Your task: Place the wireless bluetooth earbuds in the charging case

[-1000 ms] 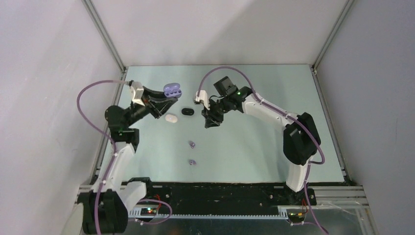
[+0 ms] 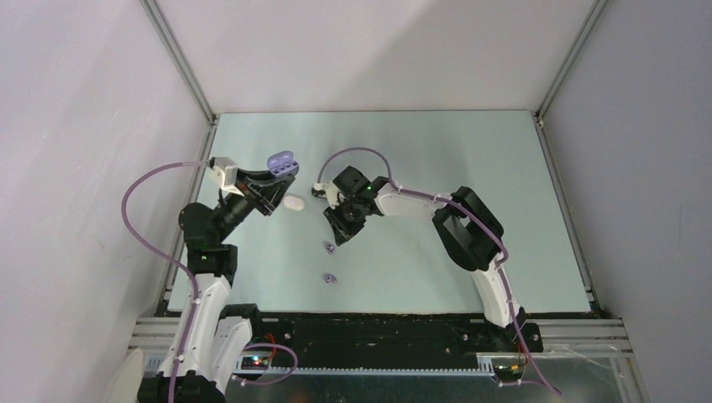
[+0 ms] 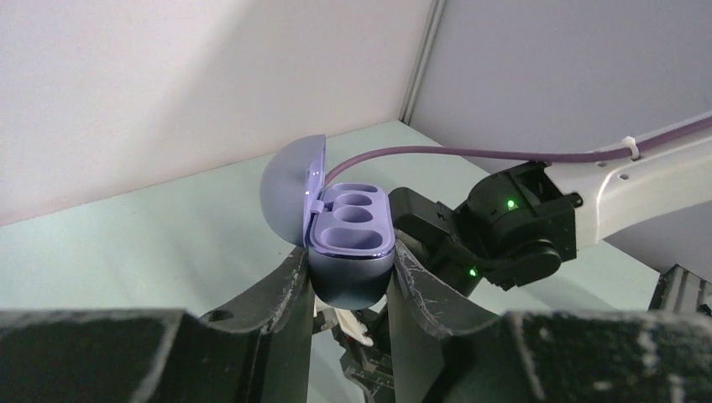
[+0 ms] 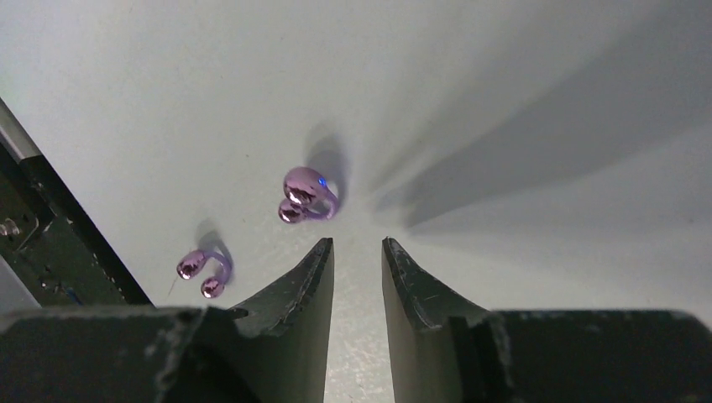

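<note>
The lilac charging case (image 3: 351,269) is held upright with its lid open by my left gripper, shut on it; three hollows show in its top. In the top view it is at the upper left (image 2: 283,165). My right gripper is part open with nothing between its fingers, pointing down over the table near two lilac earbuds. The nearer earbud (image 4: 306,193) lies just beyond the fingertips, toward the upper left in the right wrist view; the other (image 4: 204,269) lies farther left, nearer the table's front edge.
A white oval object (image 2: 294,202) lies between the arms. A dark oval object (image 2: 318,192) is partly hidden by the right arm. The table (image 2: 420,277) is clear at the back and right. A black rail runs along the front edge.
My right gripper has moved toward the front left, closer to the earbuds. The left arm, holding the case, has shifted slightly leftward and toward the front.
</note>
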